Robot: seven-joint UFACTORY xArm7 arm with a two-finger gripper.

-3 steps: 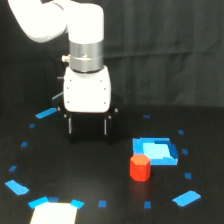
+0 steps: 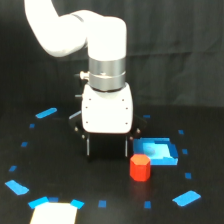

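Observation:
My gripper (image 2: 108, 150) hangs over the black table, left of the red block, with its fingers apart. Its two thin dark fingers (image 2: 127, 147) point down, and nothing shows between them. The red block (image 2: 140, 172) looks like a short upright prism with a lighter top. Right behind the block is a small blue tray (image 2: 168, 160) with a pale blue-white inside. The block covers part of the tray's front left. Between the right finger and the block a small gap shows; their distance in depth is hard to tell.
A pale cream object (image 2: 52, 214) is cut off by the bottom left edge. Flat blue markings, such as a strip (image 2: 186, 198) at the right, are scattered over the table. The table's middle left and far right look clear.
My gripper has moved right and lower in the picture, closer to the red block and the tray. Its fingers remain apart. The block and tray have not moved.

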